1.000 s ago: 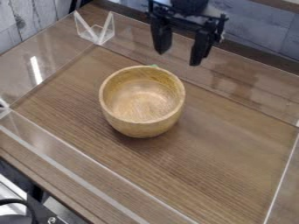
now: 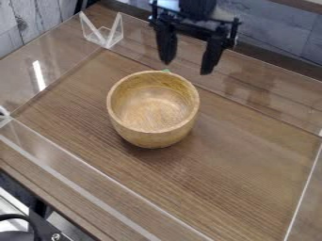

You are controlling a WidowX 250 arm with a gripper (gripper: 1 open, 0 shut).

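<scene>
A round wooden bowl (image 2: 152,113) sits left of centre on the wooden table (image 2: 214,188), empty. My black gripper (image 2: 191,52) hangs above and behind the bowl, near the top of the view, its two dark fingers apart, with nothing seen between them. A small pale green object lies just behind the bowl's rim, too small to tell what it is.
A clear V-shaped plastic piece (image 2: 104,30) stands at the back left, and part of another at the left edge. A dark coiled item (image 2: 19,226) sits at the bottom left corner. The table's right and front are clear.
My gripper has shifted slightly to the left over the last second. The bowl has not moved.
</scene>
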